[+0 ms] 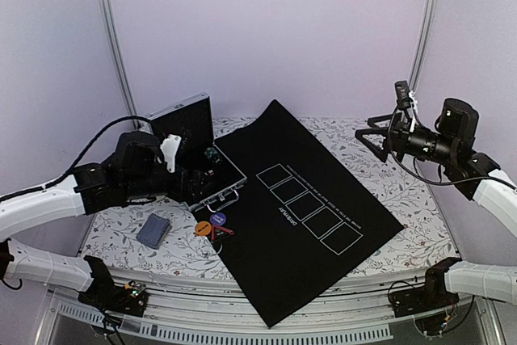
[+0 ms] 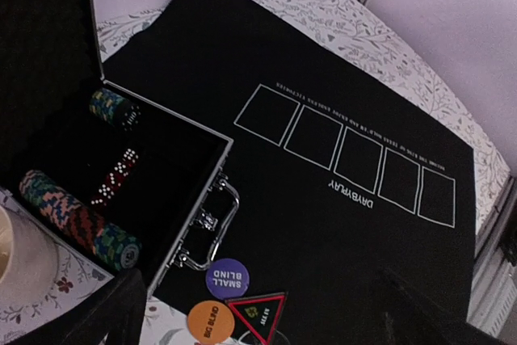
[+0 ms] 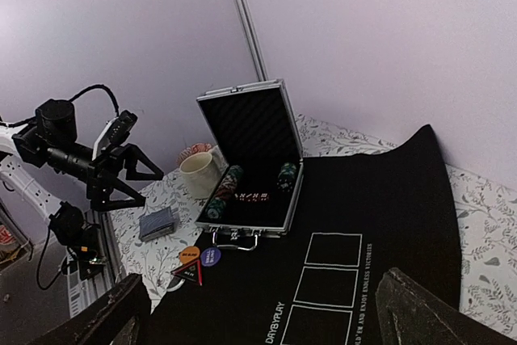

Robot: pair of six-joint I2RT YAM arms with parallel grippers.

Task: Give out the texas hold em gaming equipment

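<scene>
An open silver case (image 1: 226, 199) stands on the left of the black mat (image 1: 315, 191), holding chip stacks (image 2: 81, 220) and dice (image 2: 113, 175). In front lie a purple small blind button (image 2: 228, 278), an orange big blind button (image 2: 211, 321) and a red-edged triangular marker (image 2: 257, 311). A deck of cards (image 1: 153, 230) lies on the left tablecloth. My left gripper (image 1: 184, 177) is raised over the case's left part, open and empty. My right gripper (image 1: 373, 136) hangs open above the right tablecloth, empty.
A cream cup (image 3: 199, 175) and a patterned bowl (image 3: 192, 151) sit left of the case. The mat's middle, with its printed card boxes, is clear, as is the tablecloth (image 1: 388, 183) at the right.
</scene>
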